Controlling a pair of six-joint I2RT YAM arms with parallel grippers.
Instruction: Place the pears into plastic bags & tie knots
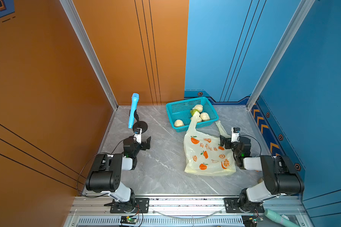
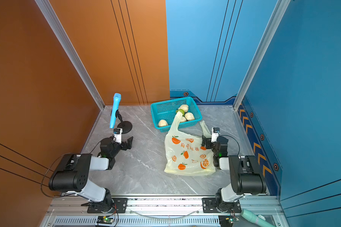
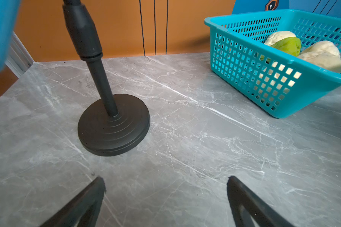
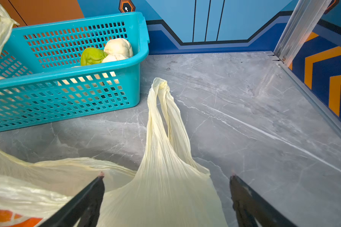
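Note:
A pale yellow plastic bag with orange fruit prints lies flat, one handle toward the back right, the other draped at the basket's front. A teal basket at the back holds several pale pears and a green one. My left gripper is open and empty over bare table, left of the bag. My right gripper is open over the bag's right part, below that handle, holding nothing.
A light blue microphone on a black stand stands at the back left, near my left gripper. The left-middle table is clear. Walls bound the back and sides.

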